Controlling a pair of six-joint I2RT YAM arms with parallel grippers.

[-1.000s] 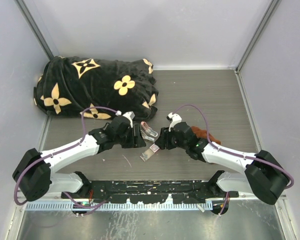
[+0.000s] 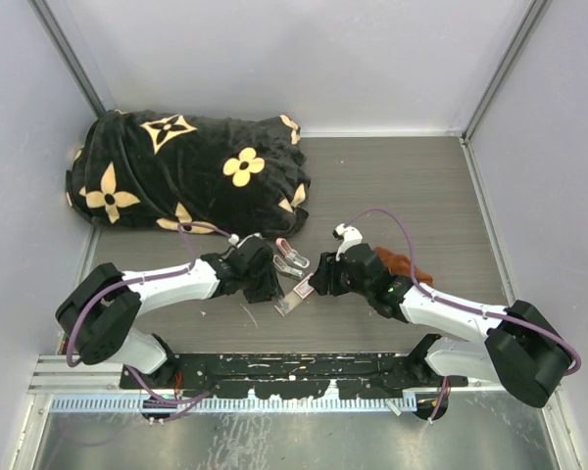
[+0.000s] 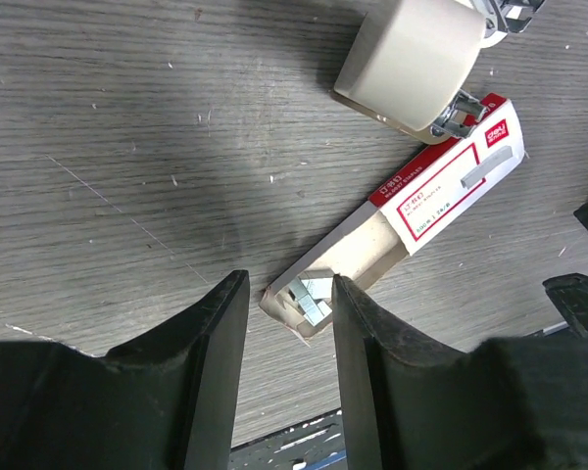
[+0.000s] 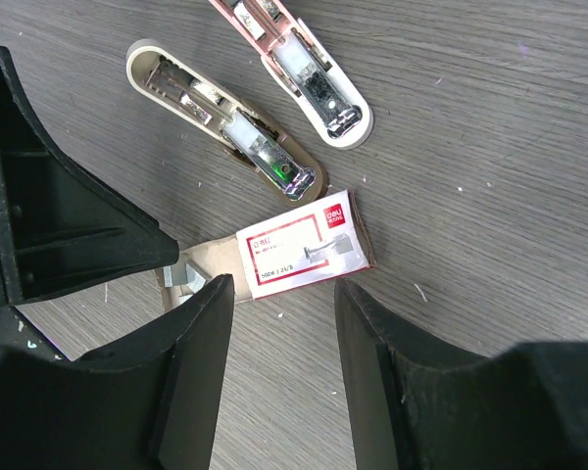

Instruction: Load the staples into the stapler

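A small staple box with a white and red printed sleeve (image 4: 299,245) lies on the table, its cardboard tray partly exposed. Silvery staple strips (image 3: 312,298) sit in the exposed end of that tray. My left gripper stands open over this end, fingers apart, nothing visibly clasped. Open too, my right gripper has its fingertips near the sleeve's lower edge; whether they touch it I cannot tell. Behind the box lie a beige stapler (image 4: 225,122) and a pink stapler (image 4: 309,73), both with their inner channels showing.
A dark cushion with yellow flowers (image 2: 191,176) fills the back left. Some brown item (image 2: 402,264) lies behind the right arm. Both grippers are close together around the box. Bare table (image 2: 402,186) spreads at the back right.
My left gripper has come down and forward, to the box's near end. The right one shifted slightly to the right. Box and staplers look unmoved.
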